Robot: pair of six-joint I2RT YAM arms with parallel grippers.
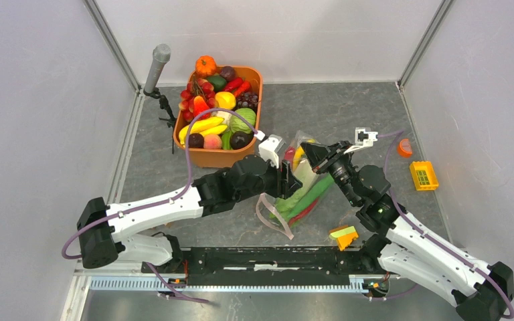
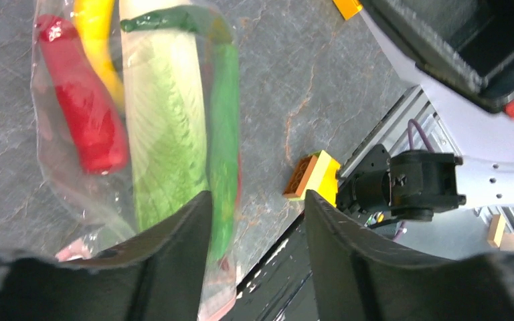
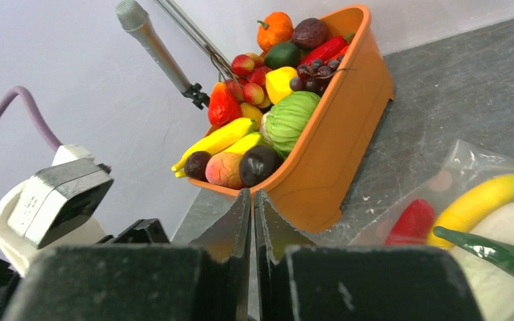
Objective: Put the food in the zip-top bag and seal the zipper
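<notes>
The clear zip top bag (image 1: 302, 137) lies on the grey table below both grippers. Inside it are a red vegetable (image 2: 90, 107), a yellow one (image 2: 98, 47), a long pale leafy one (image 2: 167, 120) and a long green one (image 2: 225, 134). Its pale pink mouth strip (image 1: 276, 225) loops toward the front edge. Above the bag, my left gripper is part open, with a clear gap between its fingers. My right gripper is shut; nothing shows between its tips, and the bag lies apart from them to the right.
An orange bin (image 1: 217, 158) full of toy fruit and vegetables stands back left, beside a microphone (image 1: 158, 63). A yellow-orange block (image 1: 343, 235) sits near the front edge. A yellow basket (image 1: 424, 176) and an orange piece (image 1: 405, 148) lie at the right. The back right table is clear.
</notes>
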